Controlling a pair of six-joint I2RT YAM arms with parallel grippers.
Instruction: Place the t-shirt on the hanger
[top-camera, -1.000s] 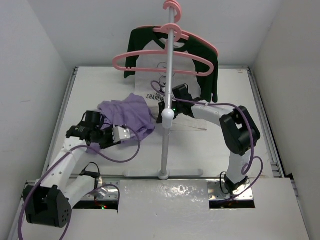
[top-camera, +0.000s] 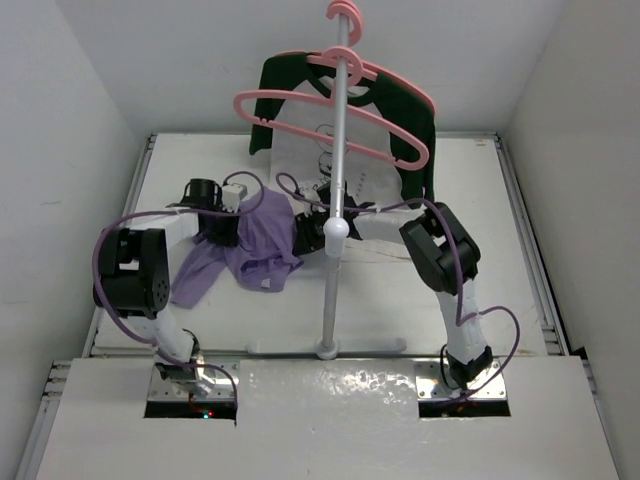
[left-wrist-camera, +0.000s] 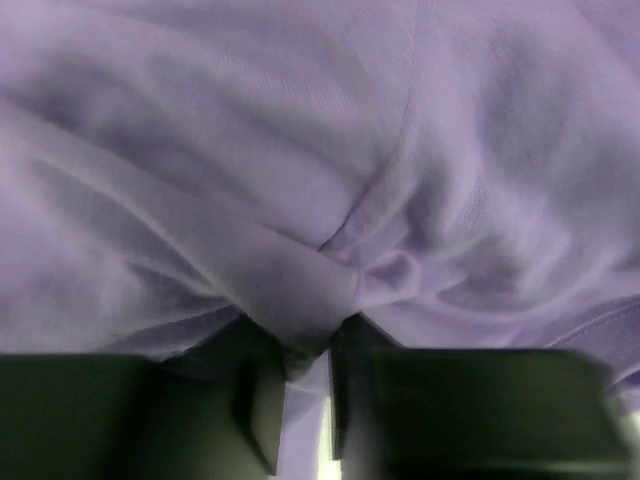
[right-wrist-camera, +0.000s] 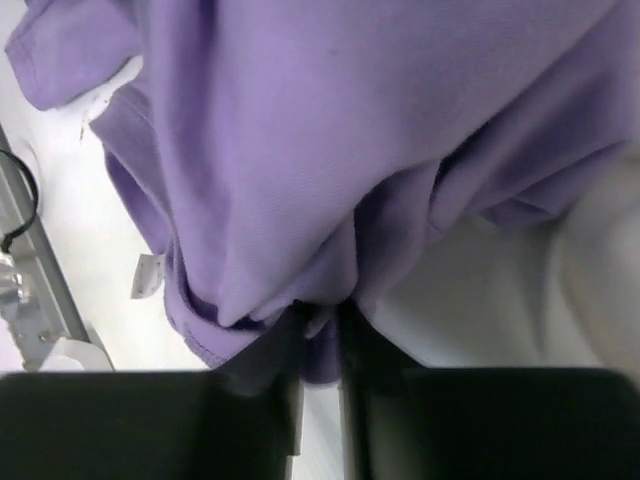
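A crumpled purple t shirt (top-camera: 262, 240) lies on the white table left of the rack's pole. My left gripper (top-camera: 222, 235) is down on its left part; in the left wrist view a gathered fold sits between its fingertips. My right gripper (top-camera: 302, 240) is at the shirt's right edge, partly behind the pole; in the right wrist view bunched fabric (right-wrist-camera: 250, 200) reaches between its blurred fingers. How firmly either holds the cloth is hard to tell.
A white rack pole (top-camera: 330, 300) stands centrally, carrying an empty pink hanger (top-camera: 285, 127) and a green-and-white shirt (top-camera: 410, 180) on another hanger. Bare table lies at right.
My left gripper has moved from front left back onto the purple shirt. My right gripper has shifted left to the shirt's edge. The front pink hanger has swung.
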